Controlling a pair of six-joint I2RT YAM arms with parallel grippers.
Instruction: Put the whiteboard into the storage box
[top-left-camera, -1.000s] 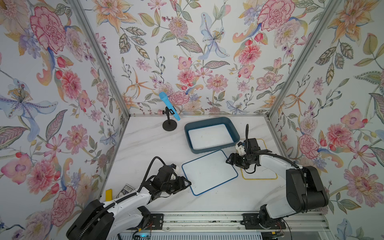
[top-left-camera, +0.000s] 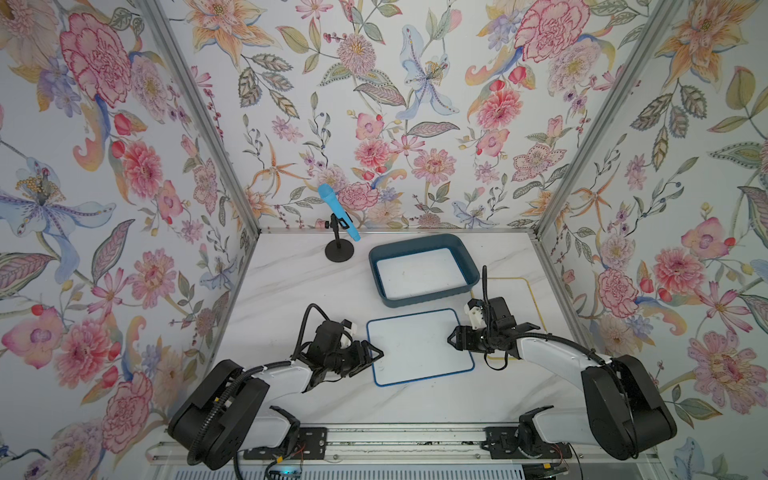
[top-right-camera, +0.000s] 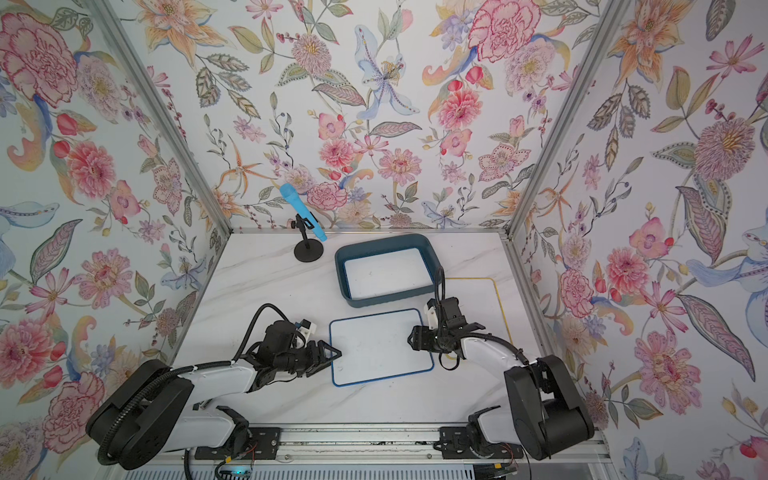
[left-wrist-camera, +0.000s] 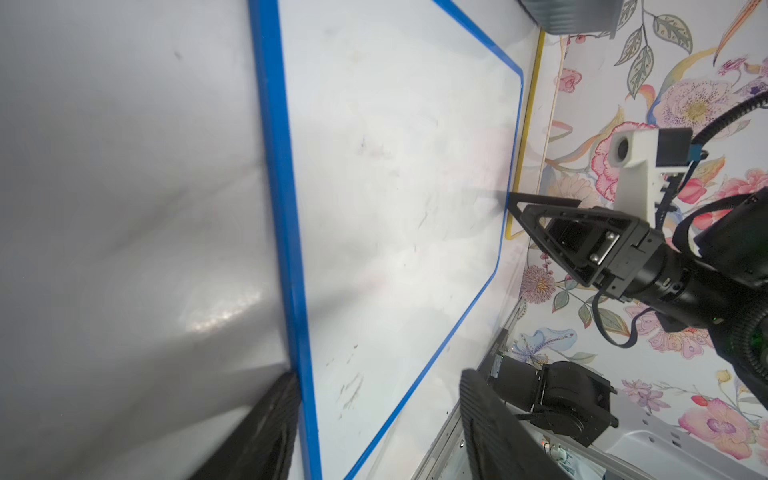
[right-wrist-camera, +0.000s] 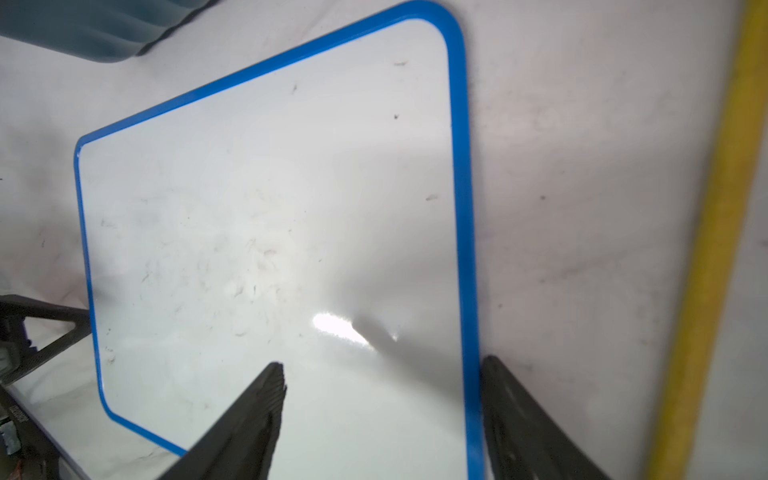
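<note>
The blue-rimmed whiteboard lies flat on the table, just in front of the dark teal storage box. My left gripper is at the board's left edge; in the left wrist view its parted fingers straddle the blue rim. My right gripper is at the right edge; in the right wrist view its fingers stand apart with one at the rim. Both grippers are open.
A yellow-rimmed board lies at the right. A blue microphone on a black stand stands at the back left. The left middle of the table is clear.
The whiteboard has turned to lie squarer, its right end nearer the front. The right gripper has moved toward the front, and the left slightly toward the back.
</note>
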